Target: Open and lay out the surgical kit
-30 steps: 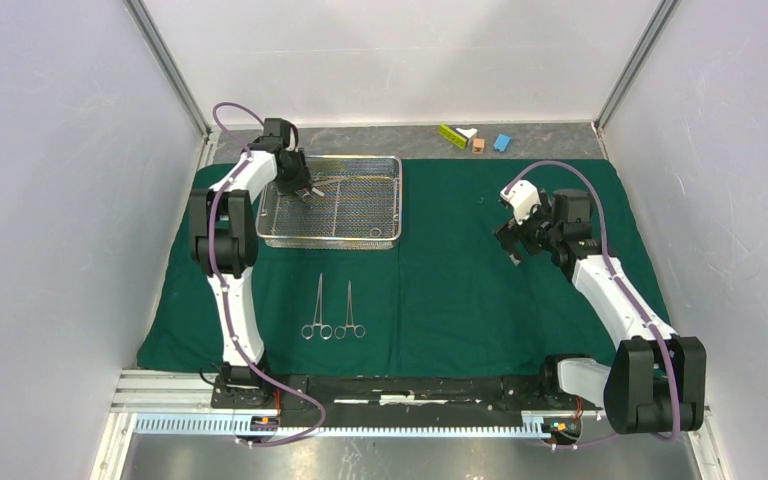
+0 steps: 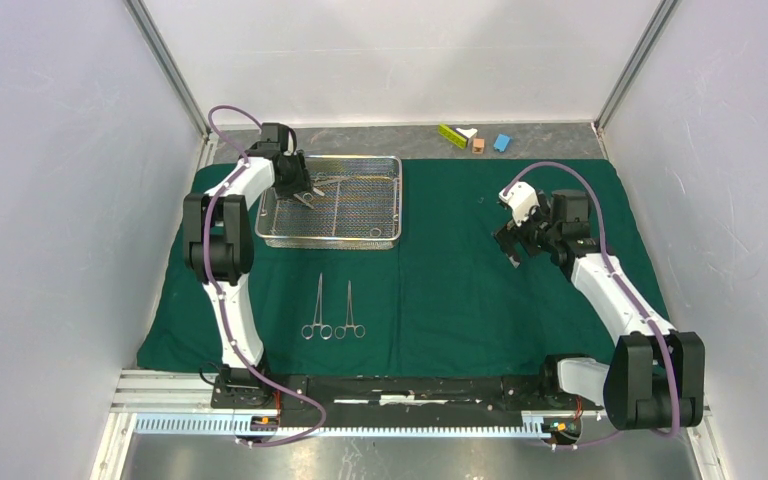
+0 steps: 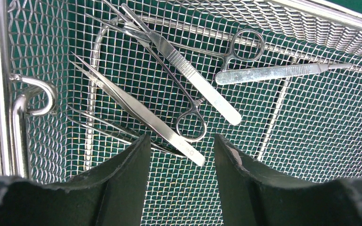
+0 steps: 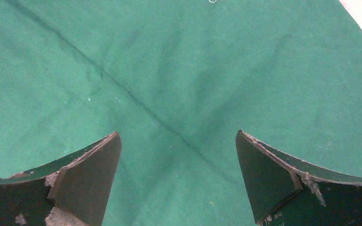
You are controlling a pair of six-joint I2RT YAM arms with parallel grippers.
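Note:
My left gripper is part open over the wire-mesh basket (image 2: 330,243), nothing gripped between its fingers. Close ahead of the fingertips lie a pair of tweezers (image 3: 155,123), with a second, darker pair (image 3: 118,134) partly under it. A ringed instrument (image 3: 192,126) and a scalpel handle (image 3: 202,85) cross farther up in the left wrist view. Another scalpel handle (image 3: 273,73) lies beside a second ring handle (image 3: 246,45). On the green cloth (image 2: 480,320), two ringed clamps (image 2: 318,310) (image 2: 350,315) lie side by side. My right gripper is wide open above bare cloth.
The basket's metal rim and looped handle (image 3: 33,96) stand close to the left gripper. Behind the cloth sit a yellow-green box (image 2: 453,136), an orange block (image 2: 478,146) and a blue block (image 2: 502,142). Cloth right of the clamps is clear.
My left gripper has shifted slightly toward the front and left over the basket, chiefly in the earlier part. The right arm has barely moved, and the laid-out clamps stay where they were.

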